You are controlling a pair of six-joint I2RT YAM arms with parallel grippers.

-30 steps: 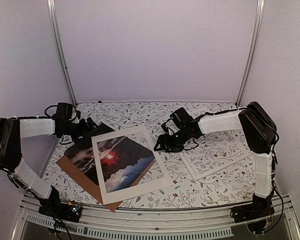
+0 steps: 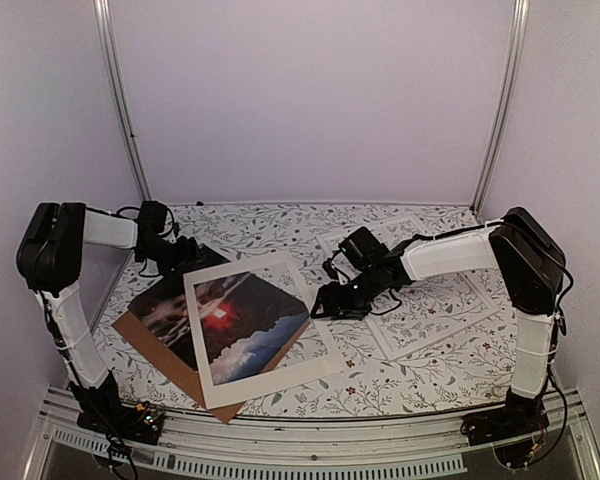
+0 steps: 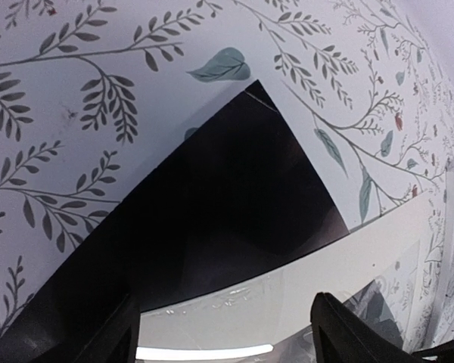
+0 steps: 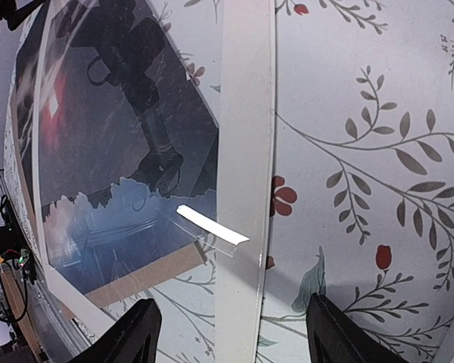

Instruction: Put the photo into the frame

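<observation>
The photo [image 2: 160, 310], dark with red and blue clouds, lies on a brown backing board [image 2: 150, 355]; a white mat with a glossy pane [image 2: 265, 372] lies over most of it. Its dark top corner [image 3: 234, 189] shows bare in the left wrist view. My left gripper stands open above that corner, beside the mat's top strip. My right gripper stands open over the mat's right strip [image 4: 244, 151], with nothing visible between its fingers.
A white frame [image 2: 432, 335] lies on the right of the flower-patterned table, partly under my right arm. The back middle of the table [image 2: 270, 225] is clear. Pale walls enclose the sides and back.
My left gripper has moved right along the photo's top corner. My right gripper has shifted slightly down and right in the top view. The photo and mat look unmoved.
</observation>
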